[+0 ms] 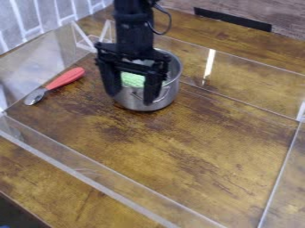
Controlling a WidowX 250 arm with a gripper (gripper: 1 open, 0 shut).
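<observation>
My black gripper (pixel 134 82) hangs over a steel pot (pixel 155 96) in the middle back of the table, its fingers open and spread across the pot's near left side. A light green item (pixel 134 78) shows inside the pot, partly hidden behind the gripper. A red-handled spoon or spatula (pixel 60 82) lies on the wooden table to the left, its metal end toward the front left.
The wooden table (pixel 179 169) is bare to the front and right. Clear panel edges run along the left and right sides. A white strip of glare shows on the clear panel right of the pot.
</observation>
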